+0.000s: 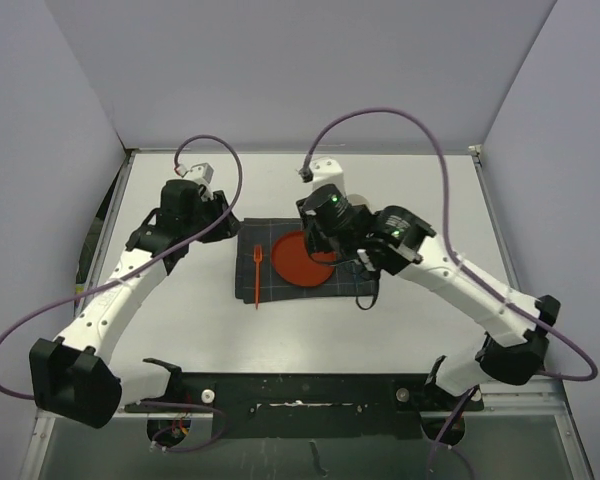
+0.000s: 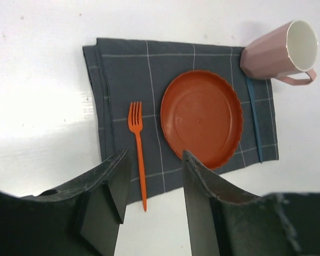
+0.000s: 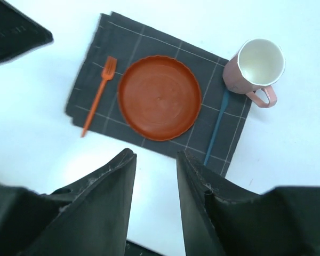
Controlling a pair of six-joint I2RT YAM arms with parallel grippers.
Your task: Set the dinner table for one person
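Note:
A dark grid-patterned placemat [image 2: 122, 80] holds an orange plate [image 3: 159, 97] in its middle, an orange fork [image 3: 100, 90] left of the plate and a blue utensil [image 3: 216, 128] to its right. A pink mug [image 3: 240, 77] rests at the mat's upper right corner. My left gripper is raised above the mat's left side, fingers apart and empty. My right gripper hangs above the mat's right part, also open and empty, hiding part of the plate and mug in the top view.
White table space [image 1: 430, 185] is clear around the mat. Grey walls border the table at the back and sides.

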